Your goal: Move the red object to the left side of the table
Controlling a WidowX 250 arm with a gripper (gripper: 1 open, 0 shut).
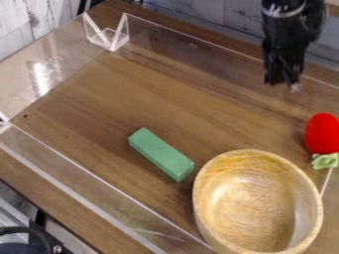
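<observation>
The red object point(322, 133), rounded with a pale green end, lies at the right edge of the table, partly cut off by the frame. Up and to the left of it, the black gripper point(282, 81) hangs near the back of the table, apart from the red object. Its fingers are dark and small here, and whether they are apart or together does not show. I see nothing red at the gripper.
A wooden bowl point(204, 198) stands at the front right, just below the red object. Left of it lies a green block point(162, 155). A clear plastic bracket point(107, 34) is at the back left. The left and middle of the table point(99, 109) are bare except for the green block and the clear bracket.
</observation>
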